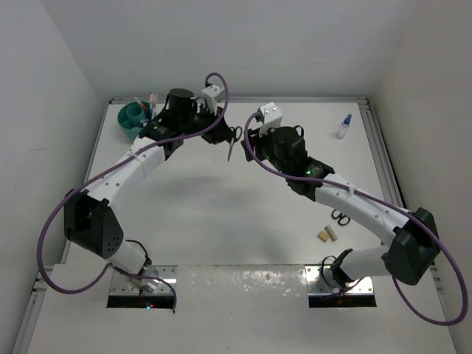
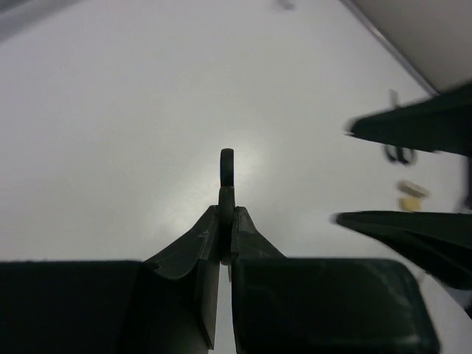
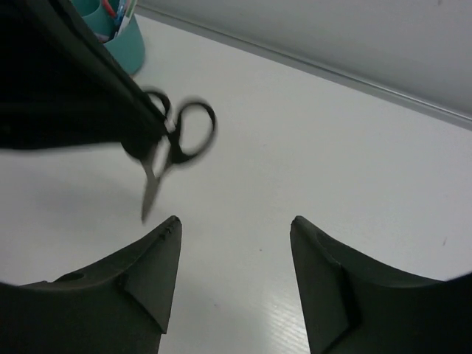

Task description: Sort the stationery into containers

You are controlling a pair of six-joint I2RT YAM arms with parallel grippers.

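Note:
My left gripper (image 1: 228, 133) is shut on a pair of black-handled scissors, which hang blades down above the middle of the table; in the left wrist view the handle stands edge-on between the fingers. My right gripper (image 1: 251, 144) faces it just to the right, open and empty, its fingers (image 3: 125, 273) apart from the scissors. Teal pen cups (image 1: 131, 118) with pens stand at the back left. A second pair of scissors (image 1: 341, 218) lies on the right, near two small blocks (image 1: 323, 236).
A bottle with a blue cap (image 1: 343, 128) stands at the back right. The white table (image 1: 199, 206) is clear in the middle. Metal rails and walls border it.

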